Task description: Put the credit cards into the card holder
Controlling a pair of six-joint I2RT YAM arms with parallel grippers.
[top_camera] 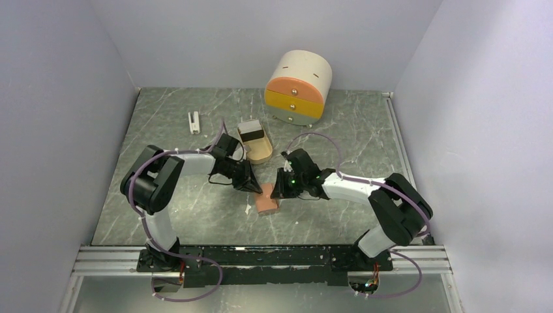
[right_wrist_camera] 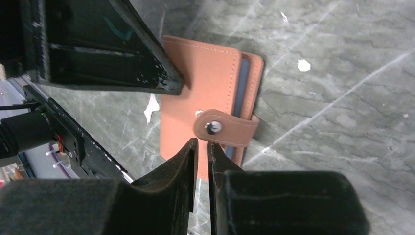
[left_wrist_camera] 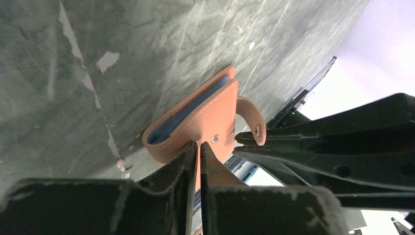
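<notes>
An orange-pink card holder (top_camera: 266,199) with a snap strap (right_wrist_camera: 227,128) lies on the table between both arms. Its edge mouth (left_wrist_camera: 193,108) gapes slightly and shows a blue-grey inside; whether cards are in it cannot be told. My left gripper is shut on the holder, with a thin strip of orange between its fingers. From the right, my right gripper reaches over the strap and snap, its fingers a small gap apart, nothing clearly held. In the left wrist view, the right fingers sit close beside the strap's end. No loose credit card can be made out.
Behind the left arm stands a beige tray (top_camera: 262,155) holding a grey-and-black item (top_camera: 251,130). A small white object (top_camera: 194,122) lies at the back left. The rounded drawer cabinet (top_camera: 298,88) stands at the back. Bare table lies to the front.
</notes>
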